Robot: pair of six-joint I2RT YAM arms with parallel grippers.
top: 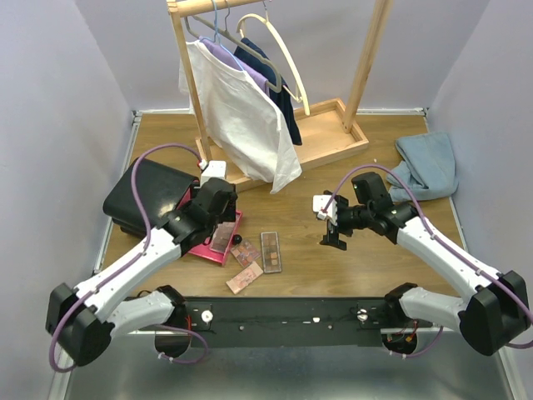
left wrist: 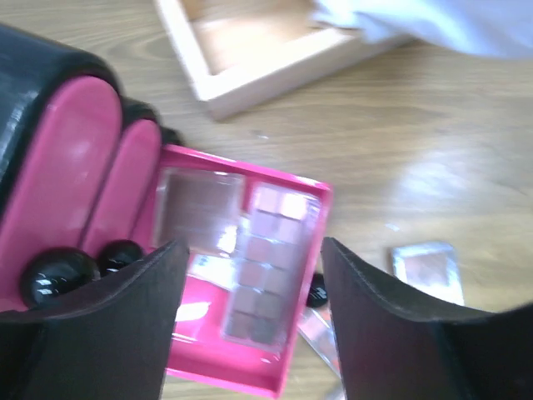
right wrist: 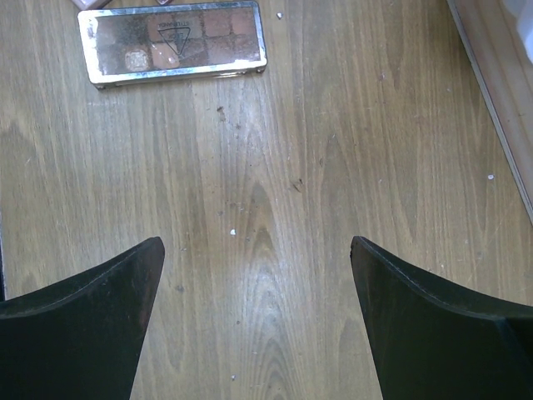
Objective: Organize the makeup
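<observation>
A black makeup case (top: pixel 141 192) with pink interior lies at left. Its pink tray (left wrist: pixel 208 371) holds a clear-lidded palette (left wrist: pixel 200 208) and a long palette (left wrist: pixel 266 258). My left gripper hangs above the tray, part open, nothing visible between its fingers. Outside lie a long palette (right wrist: pixel 172 42), a pink palette (top: pixel 245 278), another palette (top: pixel 244 253) and a small black round item (left wrist: pixel 316 292). My right gripper stands open over bare wood, right of these palettes.
A wooden garment rack (top: pixel 333 133) with hanging clothes stands at the back. Folded blue-grey cloth (top: pixel 429 167) lies at back right. The floor board is clear between the palettes and the cloth.
</observation>
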